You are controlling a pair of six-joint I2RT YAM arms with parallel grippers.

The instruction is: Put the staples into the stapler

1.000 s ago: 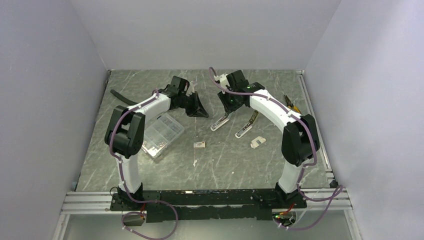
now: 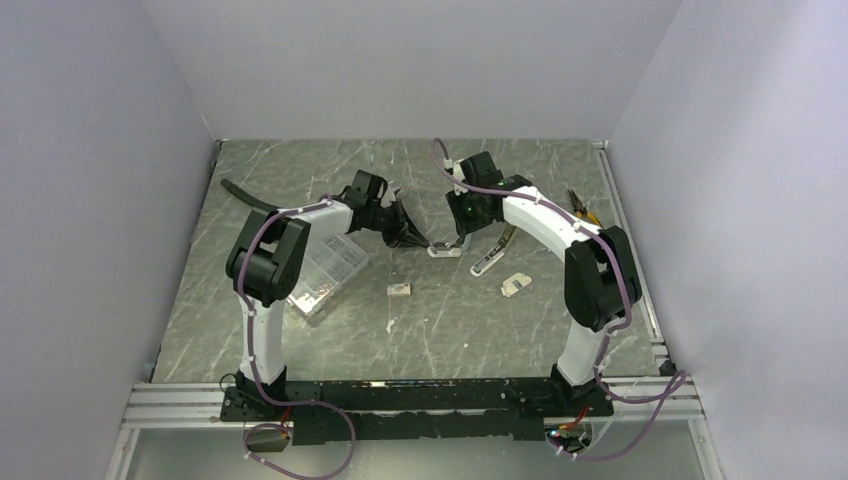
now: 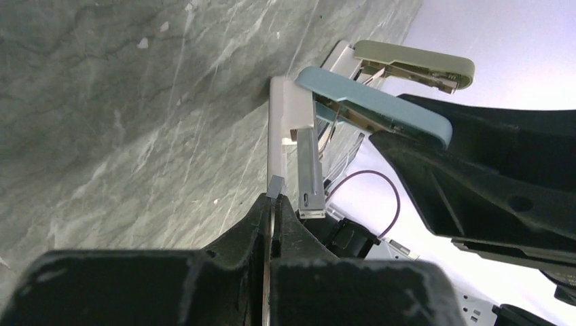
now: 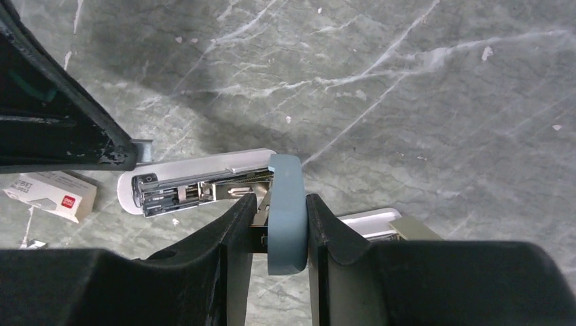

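Observation:
A light-blue stapler (image 4: 287,176) with white base (image 2: 445,252) lies open at table centre, its magazine visible in the right wrist view. My right gripper (image 2: 460,230) is shut on its raised blue top arm. My left gripper (image 2: 424,243) is shut at the stapler's left end, beside the metal channel (image 3: 310,170); a small grey staple strip shows between its fingers. A small box of staples (image 2: 399,289) (image 4: 51,195) lies nearer the front.
An olive stapler (image 2: 492,250) lies open to the right, with a pale packet (image 2: 516,284) in front of it. A clear compartment case (image 2: 350,262) lies left under the left arm. Tools (image 2: 590,215) lie at the far right. The front middle is mostly clear.
My left gripper has moved right and slightly toward the front, up to the stapler. The blue stapler has turned to lie more sideways; my right gripper has shifted slightly right and frontward.

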